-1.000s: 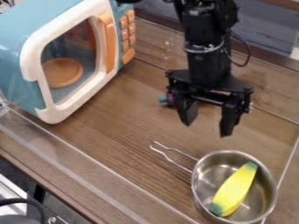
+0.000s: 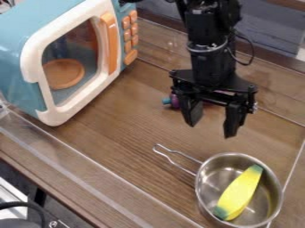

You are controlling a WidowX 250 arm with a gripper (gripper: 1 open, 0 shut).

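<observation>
My black gripper (image 2: 212,116) hangs open over the middle-back of the wooden counter, fingers pointing down, with nothing seen between them. Behind it lies a small purple and teal object (image 2: 173,102), partly hidden by the gripper. A steel pot (image 2: 266,207) with a long handle sits at the front right, holding a yellow banana-like object (image 2: 238,191). A toy microwave (image 2: 36,36), light blue and white, stands at the left; an orange disc (image 2: 63,73) shows behind its window.
The counter (image 2: 119,151) is clear at centre and front left. A grey wall runs along the back. A dark cable lies at the lower left corner, off the counter's edge.
The gripper has shifted slightly compared with a second ago. The objects are unmoved.
</observation>
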